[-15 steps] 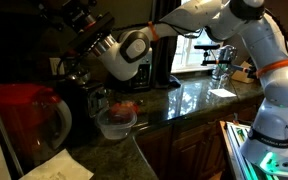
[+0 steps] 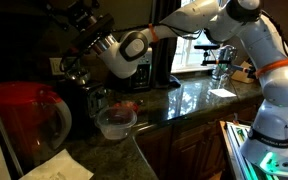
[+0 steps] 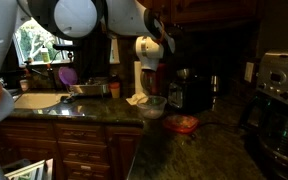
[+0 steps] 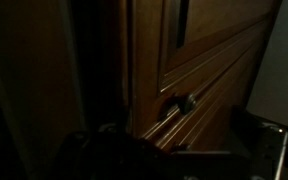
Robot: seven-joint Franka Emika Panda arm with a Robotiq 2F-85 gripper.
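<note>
My gripper (image 2: 62, 22) is a dark shape high at the upper left of exterior view 1, above the counter and close to the upper cabinets. In the wrist view, dark fingers (image 4: 262, 140) stand apart at the bottom, and nothing shows between them but the background. Beyond them is a brown wooden cabinet door (image 4: 214, 22) with a small round knob (image 4: 187, 103). A dark upright strip lies left of the door's edge; the dimness hides what it is. The fingers show no visible contact with the knob.
Below the arm, a clear bowl (image 2: 116, 122) and a red dish (image 3: 181, 124) stand on the dark counter (image 2: 164, 107). A red round appliance (image 2: 29, 120) and a white cloth (image 2: 59, 168) are at the left. A coffee maker (image 3: 283, 90) stands at the right in exterior view 2.
Over the last second the arm's wrist end has shifted slightly near the upper cabinets. The bowl, dish and cloth have stayed in place.
</note>
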